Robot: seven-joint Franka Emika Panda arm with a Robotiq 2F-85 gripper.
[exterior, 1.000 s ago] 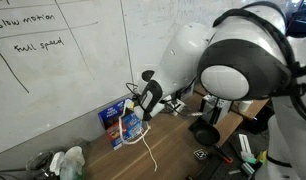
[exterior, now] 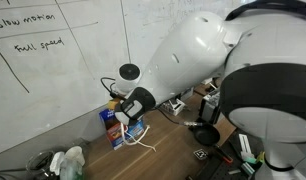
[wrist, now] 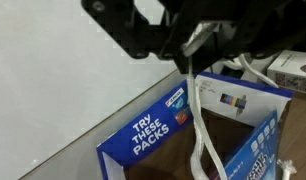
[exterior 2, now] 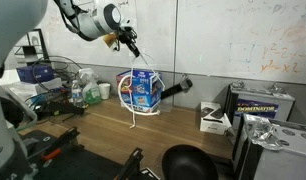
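A thin white rope (wrist: 198, 120) runs up from an open blue cardboard box (wrist: 143, 130) to my gripper, which is shut on it in the wrist view. From the side, the gripper (exterior 2: 135, 52) hangs above the box (exterior 2: 145, 88), with the rope (exterior 2: 158, 68) draped over the box and hanging down its sides. Some of the rope (exterior: 143, 144) lies loosely in front of the box (exterior: 115, 130) in the first exterior view. The box's inside looks mostly empty where it shows.
A black pan (exterior 2: 189, 160) lies on the table (exterior 2: 113, 128) toward the front. A small white box (exterior 2: 215, 118) stands by the wall. Metal toaster-like boxes (exterior 2: 261, 104) stand at the right, bottles (exterior 2: 77, 95) at the left. The whiteboard (exterior 2: 223, 45) rises behind.
My gripper has moved left, from right of the box to above it. The rope end hanging at the right has drawn in toward the box.
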